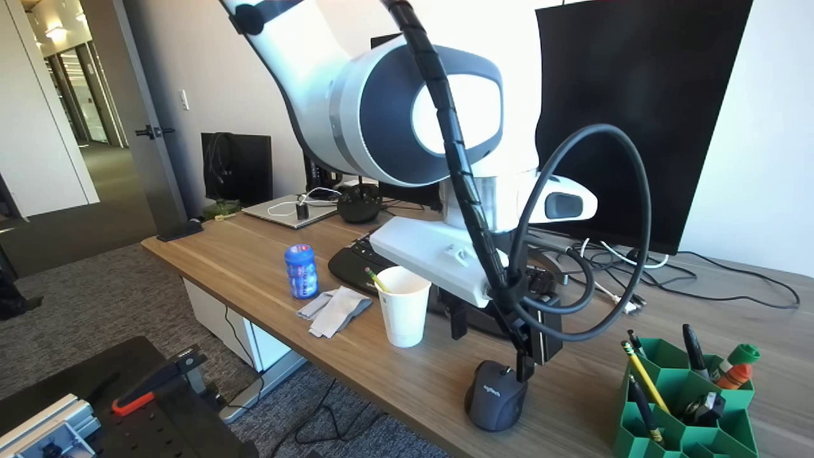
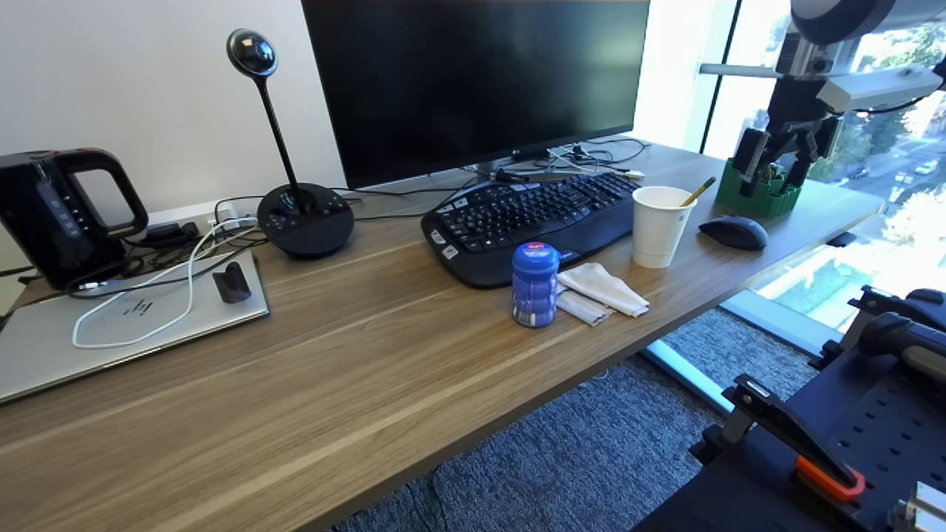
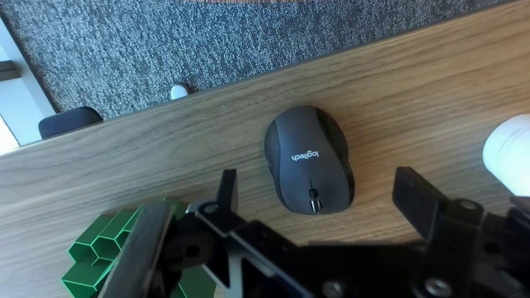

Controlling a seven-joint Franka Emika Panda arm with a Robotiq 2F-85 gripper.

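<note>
A dark grey Logitech mouse (image 3: pixel 310 159) rests on the wooden desk close to its front edge. My gripper is open above the desk, its two fingers wide apart, and in the wrist view the mouse appears in the gap between them. Nothing is held. From exterior view 1 the gripper (image 1: pixel 492 347) hangs over the back end of the mouse (image 1: pixel 496 397), one fingertip overlapping its button end in the picture. In exterior view 2 the gripper (image 2: pixel 789 168) shows above and behind the mouse (image 2: pixel 734 232).
A white paper cup (image 1: pixel 402 309) holding a pencil stands left of the mouse. To the right is a green organizer (image 1: pixel 664 351) with pens. A cloth (image 1: pixel 336 309), a blue container (image 1: pixel 301 271) and a black keyboard (image 2: pixel 541 222) are farther along. Bare desk surrounds the mouse.
</note>
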